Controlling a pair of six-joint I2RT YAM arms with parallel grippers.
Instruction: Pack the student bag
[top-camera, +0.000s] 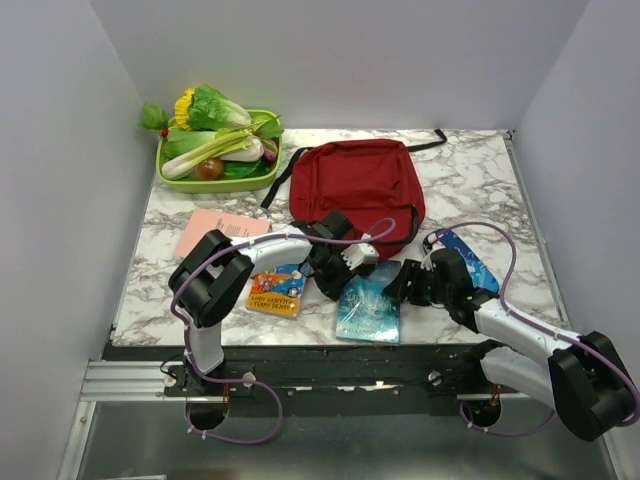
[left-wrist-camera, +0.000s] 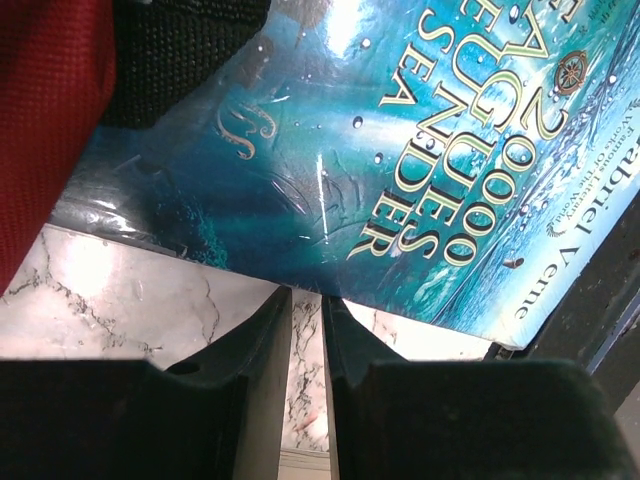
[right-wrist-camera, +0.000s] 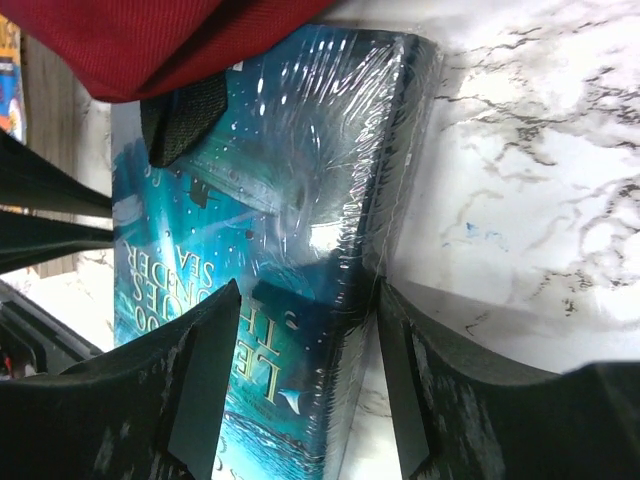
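A shiny blue book (top-camera: 368, 318) lies flat near the table's front edge, its far part partly under the red bag (top-camera: 350, 180). At its left edge stands my left gripper, only narrowly open, with its fingertips against or right beside the book and bare marble showing between them. My right gripper is open wider around the spine side: one finger (right-wrist-camera: 205, 350) is over the cover, the other just outside the spine. A black strap (right-wrist-camera: 185, 115) and a red fold of the bag rest over the book's upper part.
To the left lie a yellow-and-blue book (top-camera: 275, 300) and a pink booklet (top-camera: 215, 226). Another blue book (top-camera: 468, 258) is at the right. A green basket (top-camera: 230, 185) of vegetables fills the back left. Marble is bare at the back right.
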